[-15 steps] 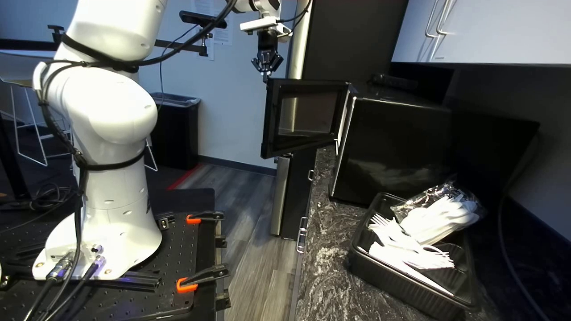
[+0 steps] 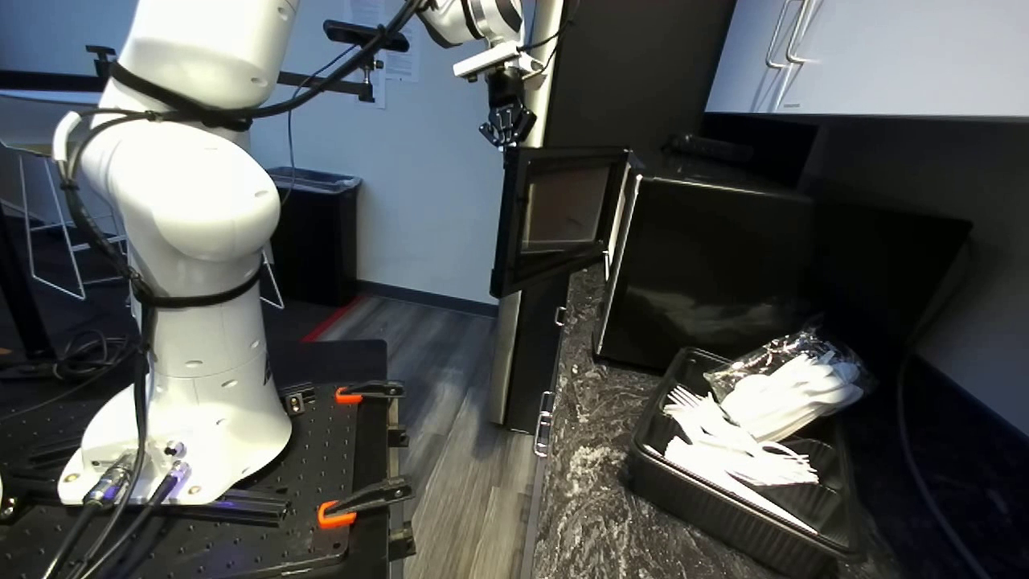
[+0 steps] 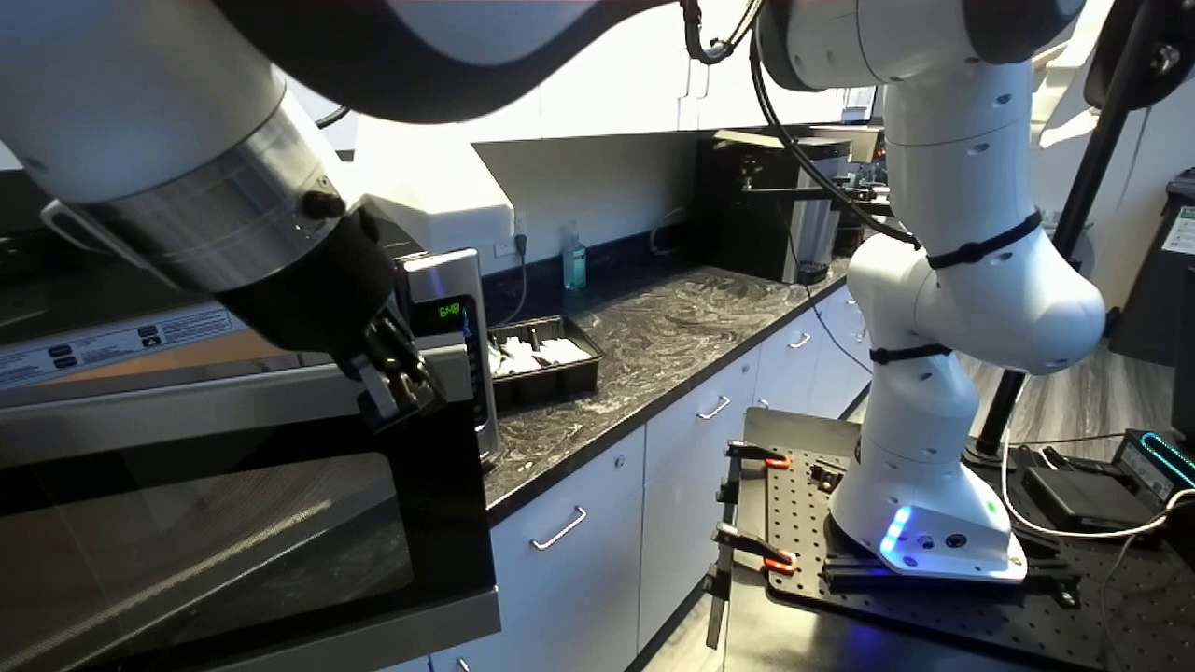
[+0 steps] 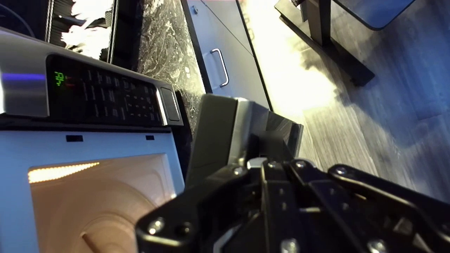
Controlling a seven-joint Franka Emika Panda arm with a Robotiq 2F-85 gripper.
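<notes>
The microwave (image 2: 714,275) sits on the counter with its door (image 2: 514,217) standing partly open. In exterior view 1 my gripper (image 2: 504,145) points down at the upper corner of the door's free edge. Exterior view 2 has the gripper (image 3: 400,409) in front of the door (image 3: 459,526) near that same corner. The wrist view puts the shut fingertips (image 4: 257,163) at the door's edge (image 4: 215,130); contact looks likely, but nothing shows gripped between them. Left of the door, the lit cavity (image 4: 114,202) and the control panel (image 4: 105,90) are visible.
A black tray (image 2: 733,521) of white plastic cutlery stands on the counter (image 2: 588,463) beside the microwave. White cupboards (image 2: 868,67) hang above. Open floor (image 2: 453,386) lies between the arm's base table and the counter.
My gripper has moved right and slightly down in exterior view 1. The door's free edge has swung the same way, so the door stands less wide open.
</notes>
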